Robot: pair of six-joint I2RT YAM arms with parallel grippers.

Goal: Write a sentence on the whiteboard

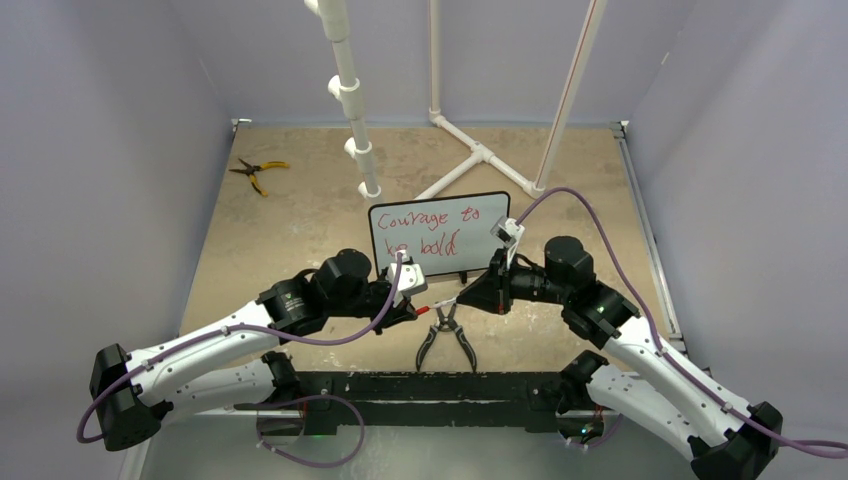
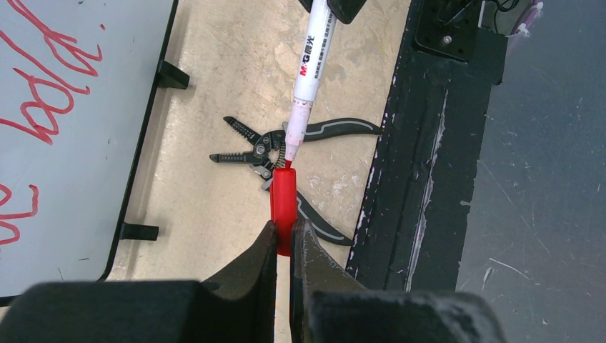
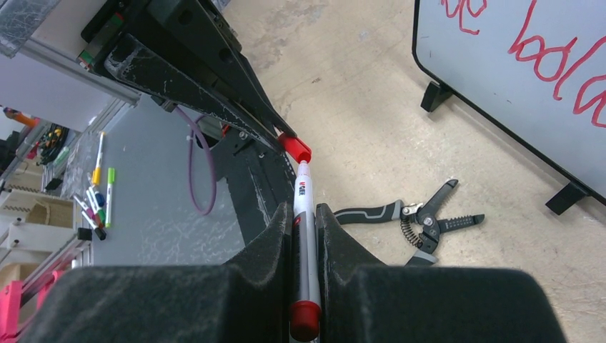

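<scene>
Red handwriting on the whiteboard reads "Courage to be bold". In front of the board, my left gripper is shut on the red marker cap. Facing it, my right gripper is shut on the white marker, whose red rear end points back toward the right wrist camera. In the left wrist view the marker's tip meets the mouth of the cap, and the pinkish collar is still outside. Cap and marker are roughly in line.
Wire strippers lie open on the table below the two grippers. Yellow-handled pliers rest at the far left. White pipes stand behind the board. Several coloured pens show in the right wrist view.
</scene>
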